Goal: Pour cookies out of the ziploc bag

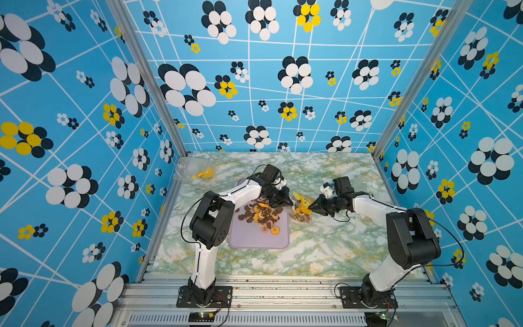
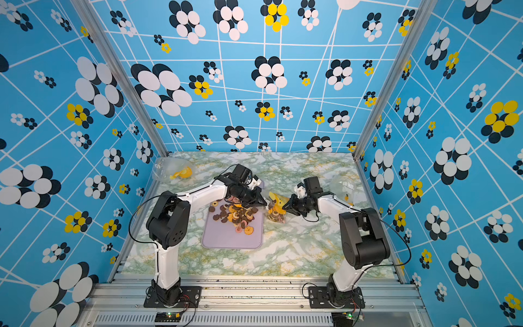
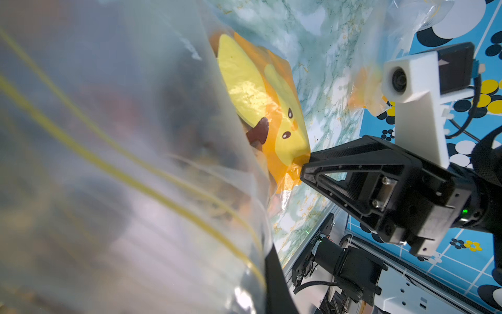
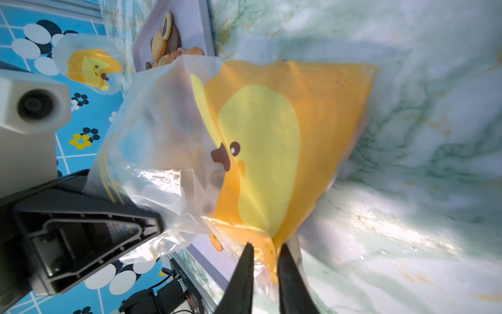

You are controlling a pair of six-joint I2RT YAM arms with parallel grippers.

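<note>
The clear ziploc bag point(image 4: 334, 104), printed orange with a yellow character, hangs between my two grippers beside the lilac tray point(image 1: 258, 239). My left gripper point(image 1: 288, 202) is shut on the film near its mouth end. In the left wrist view, the blurred film covers most of the near side and hides those fingertips. At the opposite, orange end, my right gripper has its fingertips on either side of a gathered fold; how firmly they pinch it is unclear. A pile of cookies point(image 1: 264, 215) lies on the tray. Some contents show low in the bag point(image 2: 275, 217).
Another clear bag with orange print point(image 1: 203, 172) lies at the back left of the table. A transparent bag or wrapper point(image 2: 342, 188) is at the back right, partly behind the right arm. Bare marbled table point(image 1: 332, 245) stretches along the front right.
</note>
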